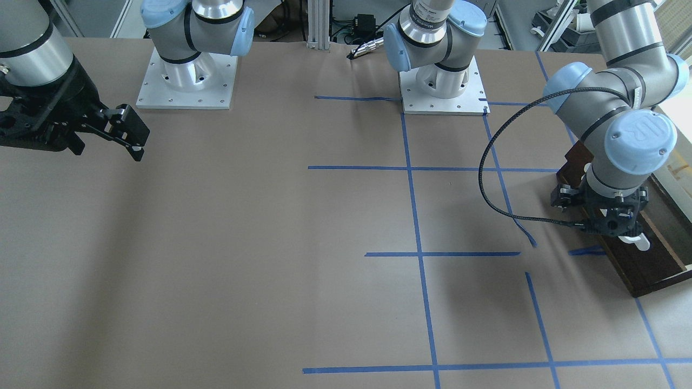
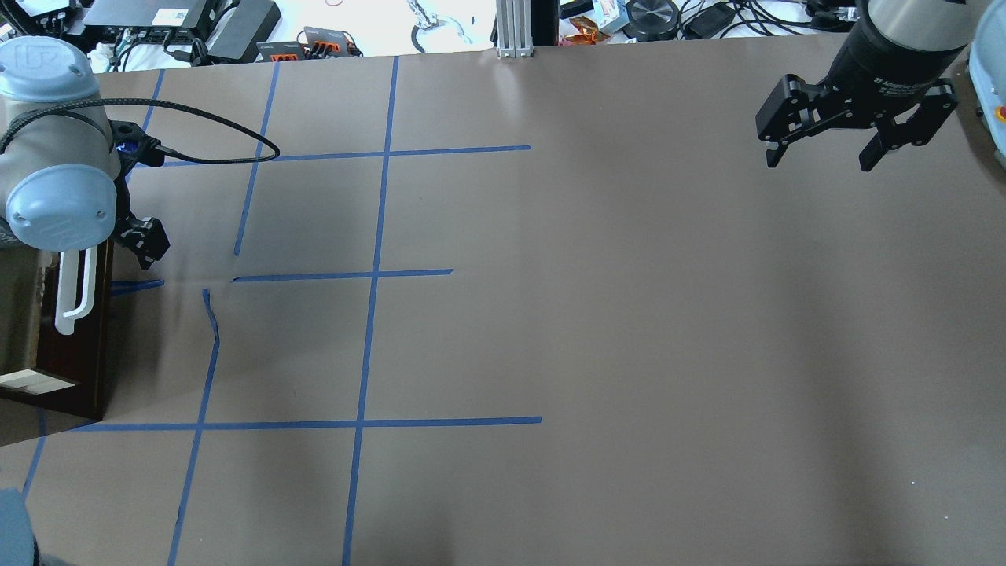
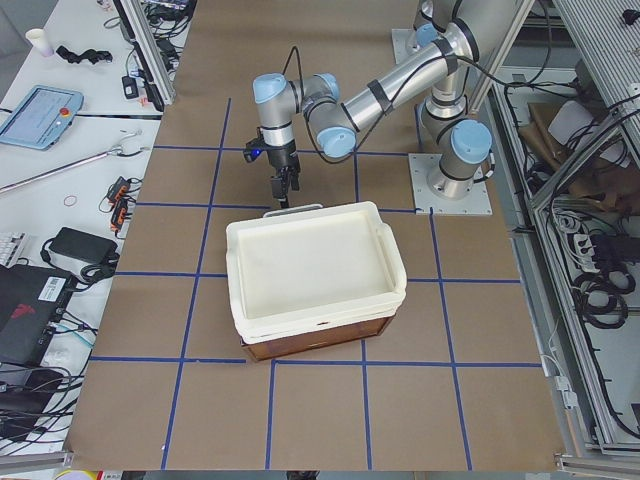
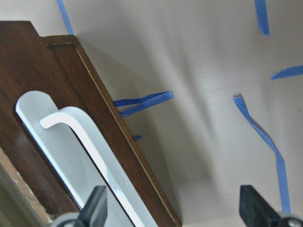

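Observation:
My gripper (image 1: 600,214) is at the side of a dark wooden box (image 1: 649,272) with a white handle (image 1: 639,241). In the wrist view its fingers (image 4: 253,203) stand wide apart at the bottom edge, straddling the box's outer edge in the picture, with the handle (image 4: 104,156) lying toward the left finger. Nothing shows gripped. In the top view the handle (image 2: 71,311) runs along the box's side, partly hidden under my arm. The left view shows a white tray (image 3: 315,270) on top of the box (image 3: 315,340).
The table (image 1: 259,227), marked with blue tape lines, is largely clear beside the box. Another black gripper (image 2: 853,118) hangs at the opposite side, and the two grippers' arms stand on white base plates (image 1: 185,97) at the back of the front view.

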